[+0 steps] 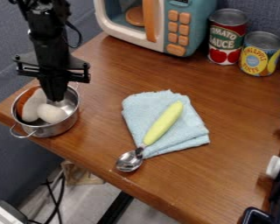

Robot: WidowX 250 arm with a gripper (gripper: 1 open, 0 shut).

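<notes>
The black gripper [52,94] points down into a steel pot [63,121] at the table's left edge. Its fingertips are inside the pot among pale egg-like objects [52,114]; whether it holds one cannot be made out. An orange-red item shows at the pot's back left, partly hidden. A pale blue cloth [185,133] lies mid-table with a yellow-handled metal spoon [129,160] lying across it.
A toy microwave [178,26] stands at the back, with a tomato can [226,44] and a yellow-labelled can [259,57] to its right. A dark appliance with white knobs lines the right edge. The wooden table [224,166] is clear at front right.
</notes>
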